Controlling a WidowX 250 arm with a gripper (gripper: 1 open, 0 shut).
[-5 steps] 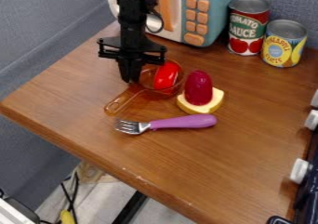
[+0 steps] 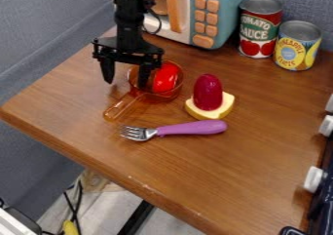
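The black gripper hangs over the left side of an orange translucent pan, its fingers at or just above the pan. A red rounded object lies in the pan, just right of the fingers; whether they touch it is hard to tell. The pan's handle points toward the lower left. A dark red oval object stands on a yellow slice, and a purple-handled fork lies in front of them.
A teal toy microwave, a tomato can and a yellow can stand at the back. A dark appliance is at the right edge. The table's front left is clear.
The gripper has shifted slightly left, and its fingers look further apart than before.
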